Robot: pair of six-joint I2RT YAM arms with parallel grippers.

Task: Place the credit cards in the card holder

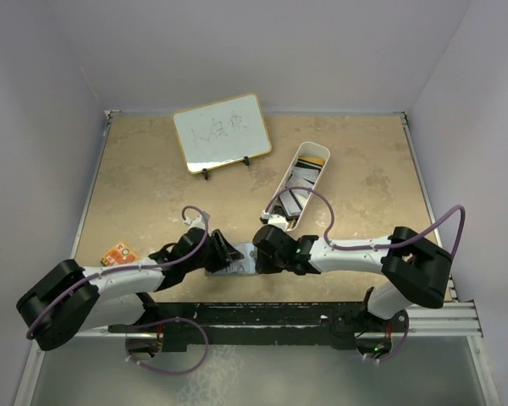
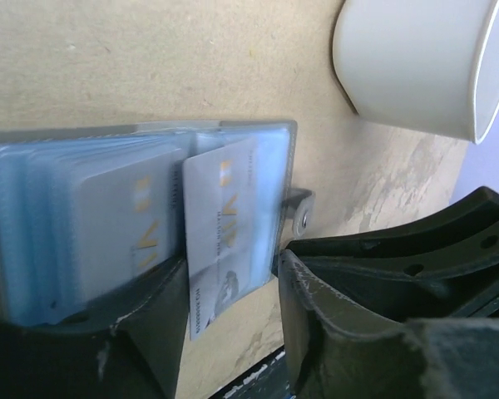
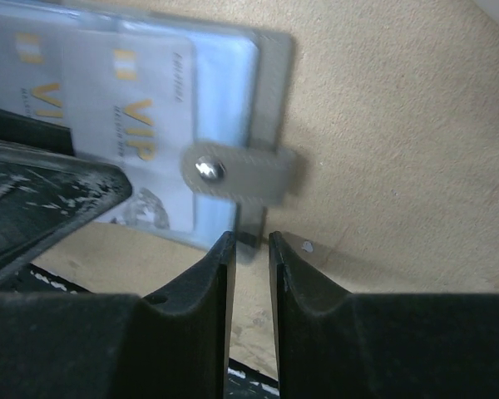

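The light-blue card holder (image 2: 269, 158) lies open near the table's front, with grey VIP cards (image 2: 218, 208) (image 3: 133, 100) on it and a snap tab (image 3: 241, 174) at its right edge. My left gripper is part open over the cards, one card's lower end between its fingertips; whether it grips the card is unclear. My right gripper is at the holder's lower right edge, its fingertips a small gap apart, with nothing clear between them.
A white tray (image 1: 317, 173) with cards stands behind the right arm. A whiteboard (image 1: 223, 133) lies at the back, an orange notebook (image 1: 118, 258) at left. The back corners are clear.
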